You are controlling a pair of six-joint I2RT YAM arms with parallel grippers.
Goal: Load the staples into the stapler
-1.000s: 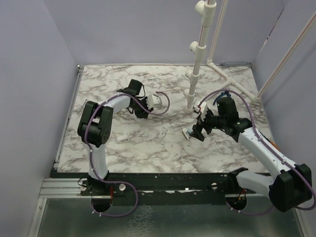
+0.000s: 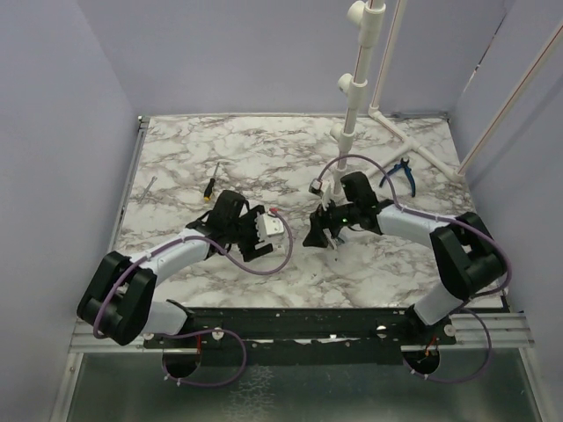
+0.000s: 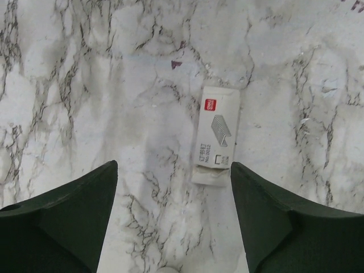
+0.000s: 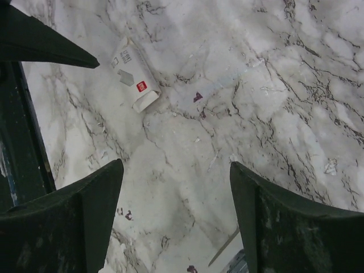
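Note:
A small white staples box (image 3: 216, 125) with a red label lies on the marble table, under my left gripper, which stands open with nothing between its fingers. The same box (image 4: 136, 74) shows at the upper left of the right wrist view, beside a black finger of the other gripper. My right gripper hangs over bare marble, fingers apart and empty. A grey-blue object (image 4: 236, 263), partly hidden at the bottom edge of that view, may be the stapler; in the top view it is mostly hidden under the right arm.
A screwdriver (image 2: 210, 187), a thin metal tool (image 2: 148, 189) and blue pliers (image 2: 398, 176) lie toward the back. A white pipe frame (image 2: 347, 132) rises at the back right. The back middle of the table is clear.
The left arm came toward the front. The right arm moved left and its elbow swung toward the back.

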